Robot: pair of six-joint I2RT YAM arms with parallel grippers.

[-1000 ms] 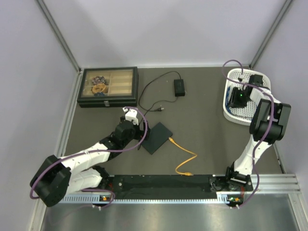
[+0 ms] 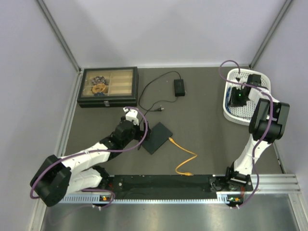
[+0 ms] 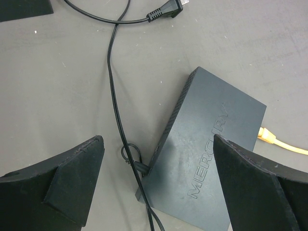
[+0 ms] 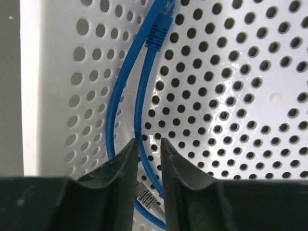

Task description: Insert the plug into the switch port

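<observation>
My right gripper is down inside the white perforated basket (image 2: 227, 108). Between and beside its fingertips lies a blue network cable (image 4: 140, 96); a plug boot (image 4: 159, 33) is at the top and a clear connector (image 4: 147, 197) below. Whether it grips the cable is unclear. My left gripper hangs open over the black MERCURY switch (image 3: 211, 115), which has a yellow cable plug (image 3: 267, 134) in its right side and a black lead along its left side.
A black power adapter (image 2: 179, 87) with a power plug (image 3: 168, 8) lies behind the switch. A compartment box (image 2: 120, 98) sits back left. The middle right of the table is clear.
The right arm and its purple cable have shifted very slightly at the basket. The left arm has not moved.
</observation>
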